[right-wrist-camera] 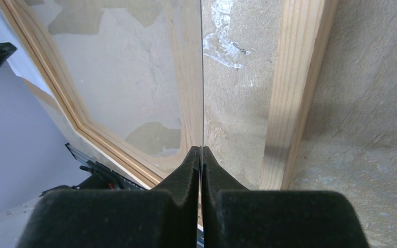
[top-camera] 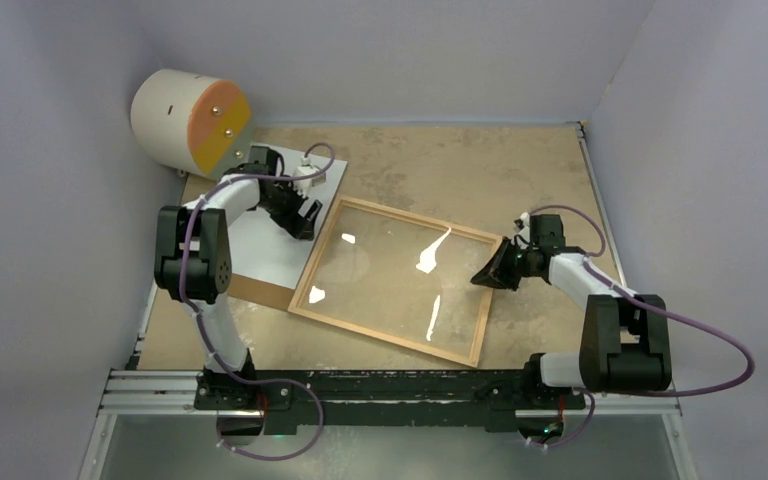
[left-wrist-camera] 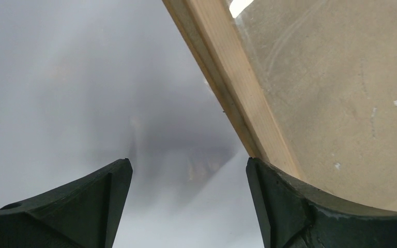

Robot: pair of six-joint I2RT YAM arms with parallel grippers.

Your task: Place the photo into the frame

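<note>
The wooden frame lies slightly turned in the middle of the table. A clear sheet spans its opening, with bright reflections on it in the top view. My right gripper is shut on this sheet's right edge, which runs up from between the fingertips, inside the frame's right bar. Over the glossy white sheet my left gripper stands open and empty, its right finger close to the frame's left bar. No printed picture shows, so I cannot tell whether the white sheet is the photo.
A brown board edge shows below the white sheet. At the back left a white cylinder with a coloured end stands by that sheet. The table is bare behind the frame and to its right.
</note>
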